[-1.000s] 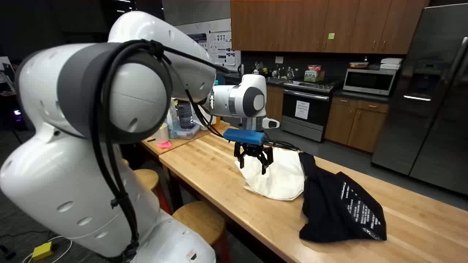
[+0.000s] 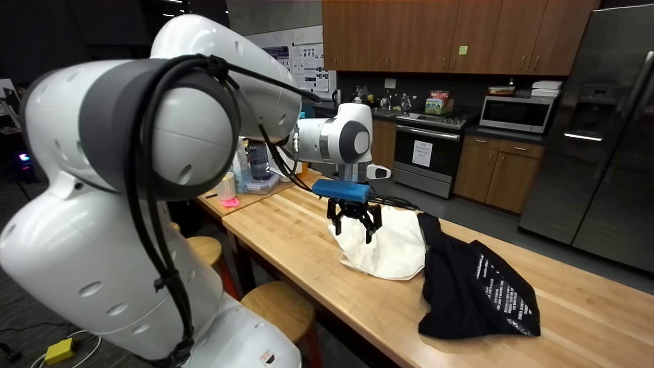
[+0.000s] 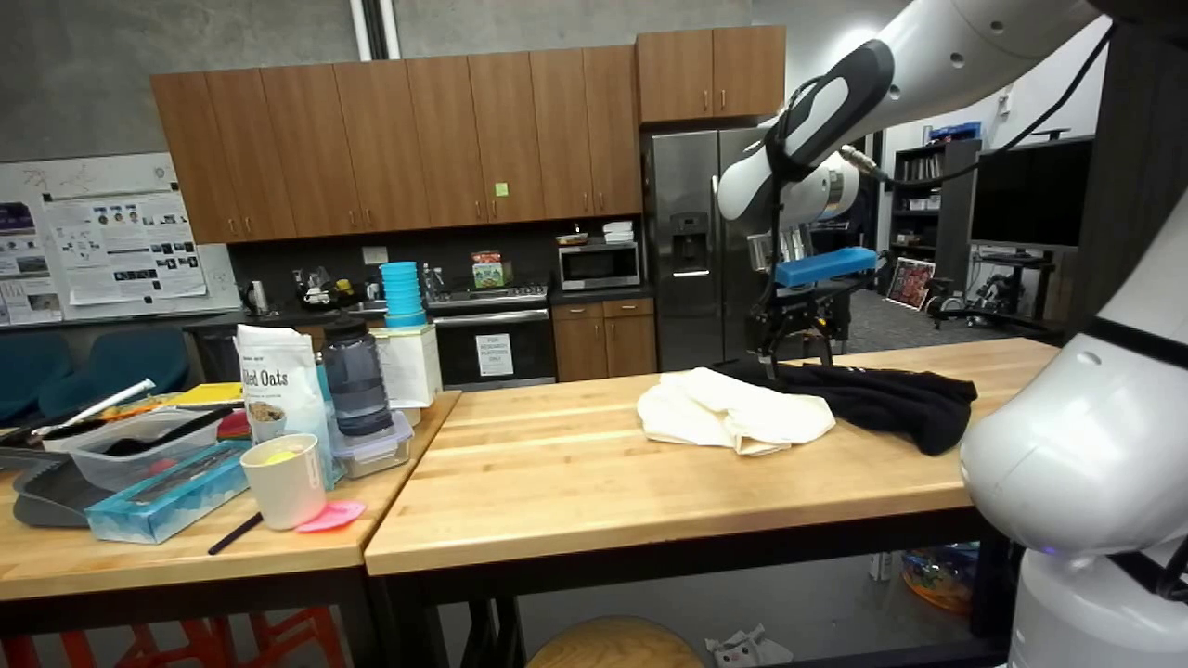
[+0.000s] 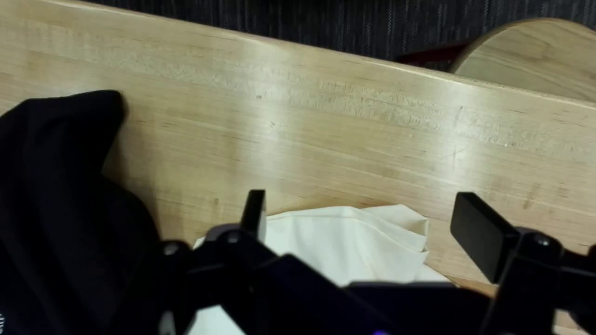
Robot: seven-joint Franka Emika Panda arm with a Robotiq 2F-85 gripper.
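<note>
My gripper point(image 2: 353, 233) hangs open above the cream cloth, its fingers point(image 4: 481, 235) wide apart with nothing between them. Crumpled on the wooden table, the cream cloth point(image 2: 392, 251) appears below the gripper in the wrist view, partly hidden by its dark linkage. A black garment point(image 2: 475, 288) with white print lies beside the cloth, touching or nearly touching it. In exterior view 2 the black garment point(image 3: 891, 403) is to the right of the cream cloth point(image 3: 741, 412).
Bare wooden tabletop point(image 3: 535, 479) stretches left of the cloth. A side table holds a cup point(image 3: 284, 481), a dark bottle point(image 3: 356, 378), an oats bag point(image 3: 278, 384) and containers. Stools point(image 2: 282, 309) stand along the table's near edge.
</note>
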